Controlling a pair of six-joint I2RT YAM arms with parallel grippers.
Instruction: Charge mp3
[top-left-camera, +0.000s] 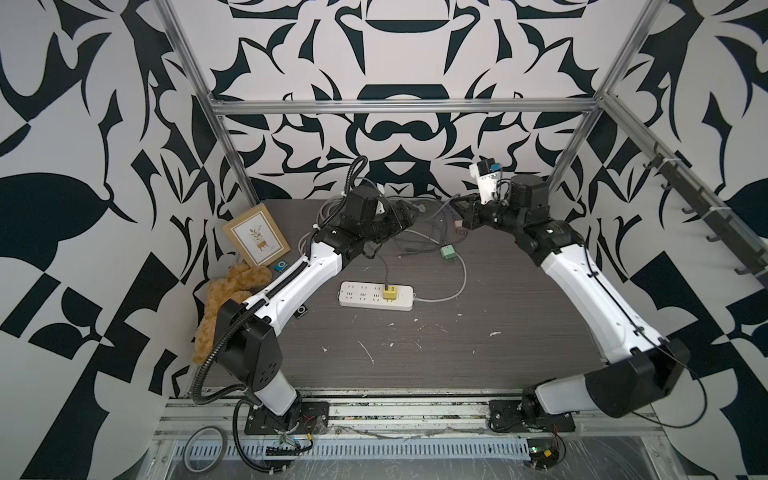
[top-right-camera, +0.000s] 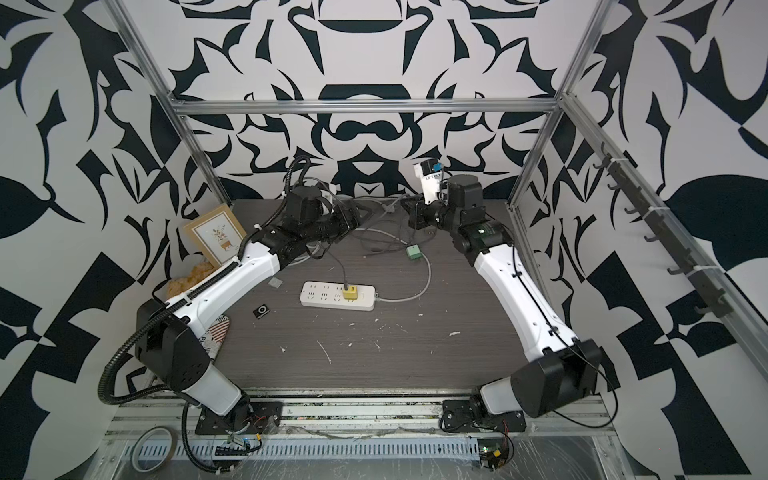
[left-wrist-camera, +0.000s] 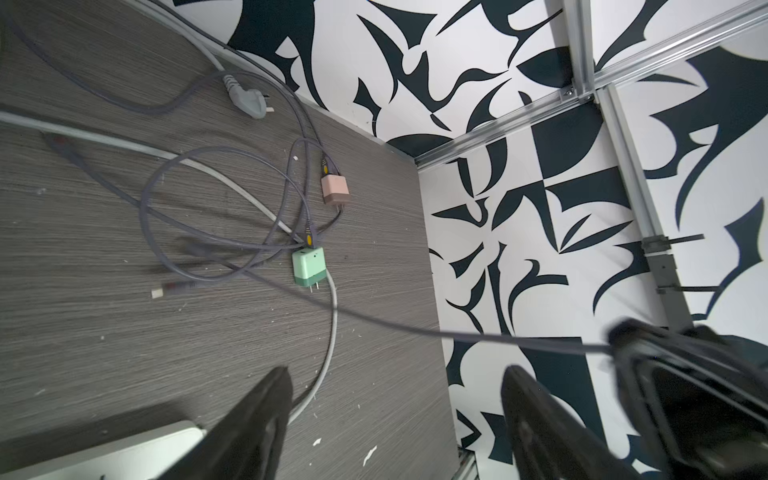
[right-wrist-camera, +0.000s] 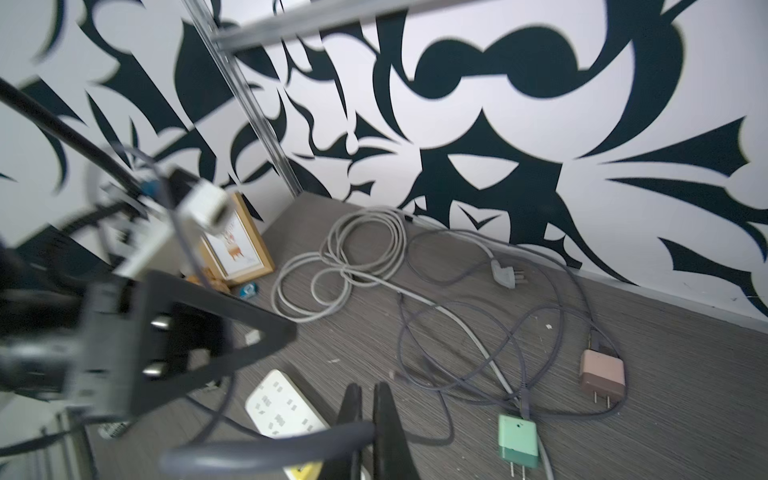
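Observation:
The power strip (top-left-camera: 364, 293) lies mid-table, a yellow charger (top-left-camera: 389, 293) in one socket with a grey cable rising from it. To the strip's left is a small black square device (top-right-camera: 261, 311), perhaps the mp3 player. My right gripper, raised at the table's back, is shut on a dark grey cable (right-wrist-camera: 272, 448). In the left wrist view that cable stretches taut across to it. My left gripper stands open over the table, no object between its fingers. How the held cable ends is unclear.
Loose cables lie tangled at the back among a green charger (right-wrist-camera: 518, 440), a pink charger (right-wrist-camera: 601, 373) and a grey plug (right-wrist-camera: 505, 275). A picture frame (top-left-camera: 256, 236) and fluffy toy (top-left-camera: 216, 308) stand left. The front table is clear.

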